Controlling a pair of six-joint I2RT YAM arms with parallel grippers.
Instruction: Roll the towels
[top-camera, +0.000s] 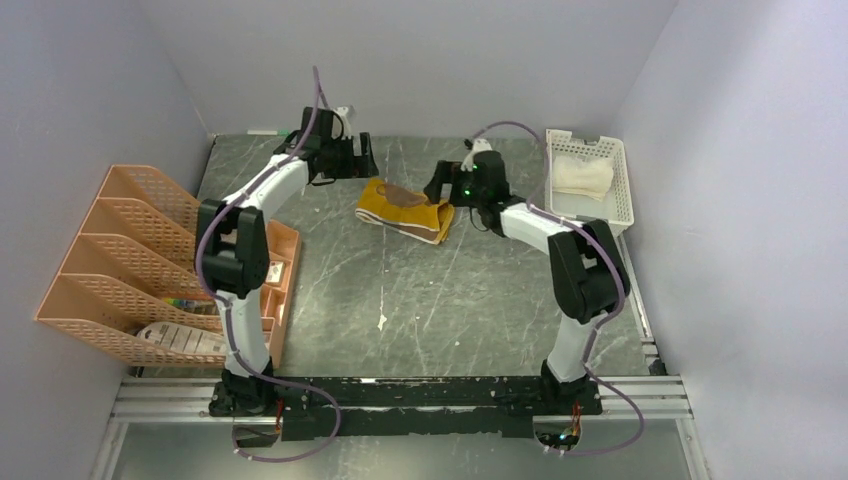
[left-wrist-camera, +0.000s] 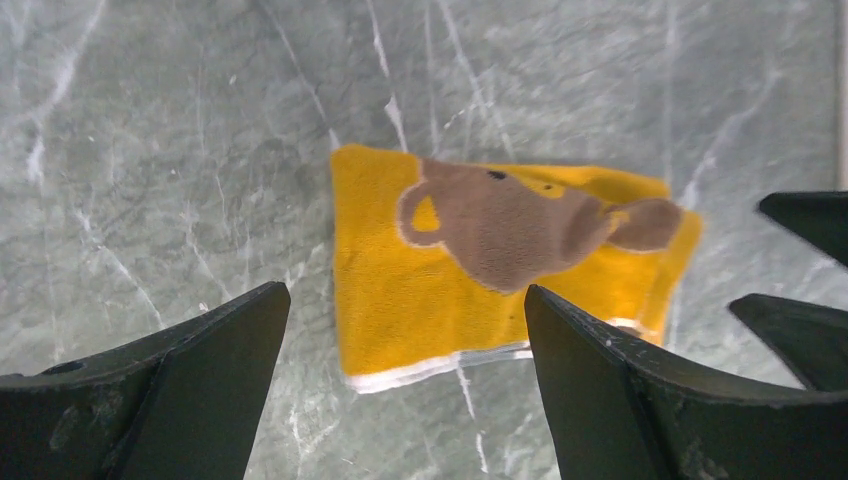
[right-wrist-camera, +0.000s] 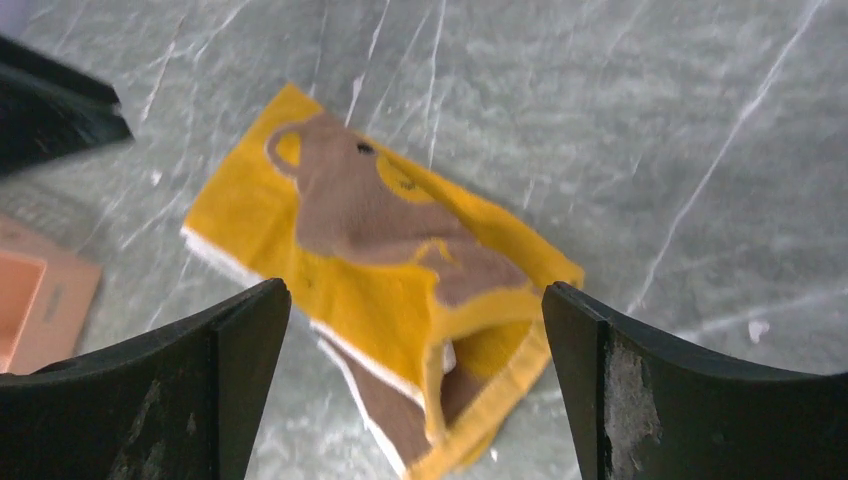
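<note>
A folded yellow towel (top-camera: 400, 208) with brown patches and a white edge lies on the grey table, a little above the middle in the top view. Its right end is folded over loosely; in the right wrist view this part of the towel (right-wrist-camera: 470, 300) stands up slightly, with a gap beneath. My left gripper (top-camera: 364, 157) is open above and just beyond the towel's left end. Over the right end is my right gripper (top-camera: 437, 180), also open. Neither has cloth between its fingers. In the left wrist view the towel (left-wrist-camera: 430, 290) shows whole apart from its lower right, partly behind a finger.
A white basket (top-camera: 625, 190) holding a folded white towel (top-camera: 583, 176) stands at the back right. An orange compartment organizer (top-camera: 110, 262) with small items fills the left side. The table's front middle is clear.
</note>
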